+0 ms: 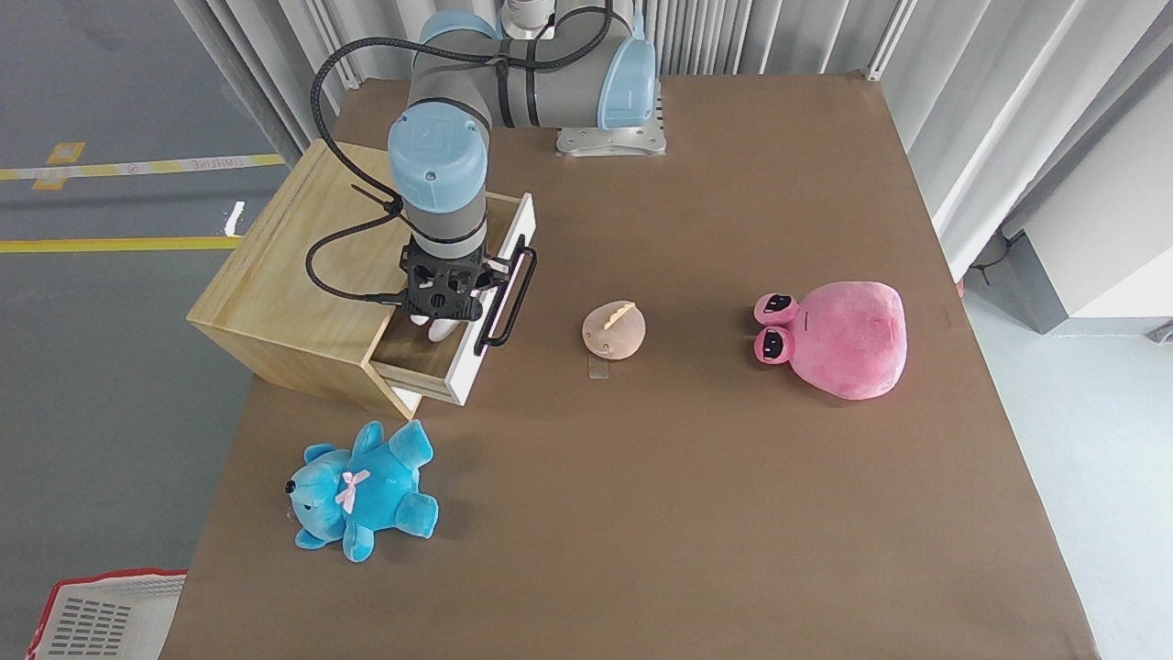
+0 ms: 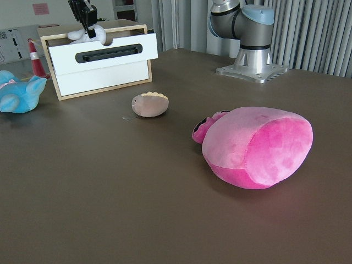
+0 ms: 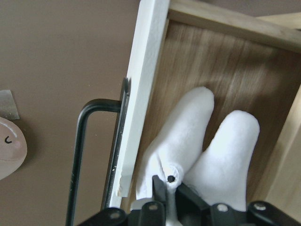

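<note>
A white plush toy with two long soft parts sits in or just over the pulled-out drawer of the wooden cabinet. The drawer has a white front and a black handle. My gripper is at the drawer, shut on the white plush toy, as the wrist view shows at its bottom edge; its fingertips are partly hidden by the fabric.
A small beige plush lies right of the drawer, a pink plush farther right, a blue bear in front of the cabinet. The table's front is mostly clear. A red-rimmed basket stands beside the table.
</note>
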